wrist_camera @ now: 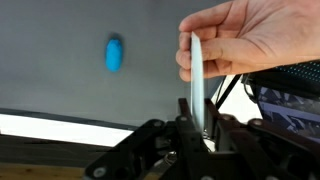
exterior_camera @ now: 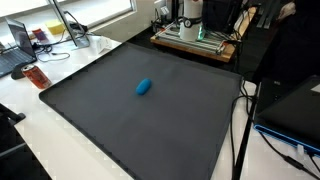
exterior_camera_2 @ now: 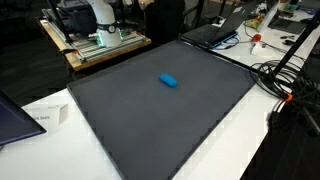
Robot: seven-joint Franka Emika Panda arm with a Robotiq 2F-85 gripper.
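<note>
A hand (wrist_camera: 225, 45) reaches into the wrist view and pinches a thin white stick-like item (wrist_camera: 196, 75). The item's lower end runs down between the dark fingers of my gripper. Whether the fingers touch it cannot be made out. Neither exterior view shows my gripper. A small blue object (exterior_camera: 143, 87) lies alone on the dark grey mat (exterior_camera: 130, 130), clear of the gripper; the same blue object (exterior_camera_2: 168, 80) appears in the second exterior view and, left of the fingers, as a blue oblong (wrist_camera: 114, 53) in the wrist view.
An orange-red can (exterior_camera: 36, 77) stands beside the mat's left edge, with a laptop (exterior_camera: 14, 58) and cables behind it. A black cable (exterior_camera: 236, 120) runs along the right side. Behind the mat is a wooden-edged surface (exterior_camera: 195, 45). Most of the mat is bare.
</note>
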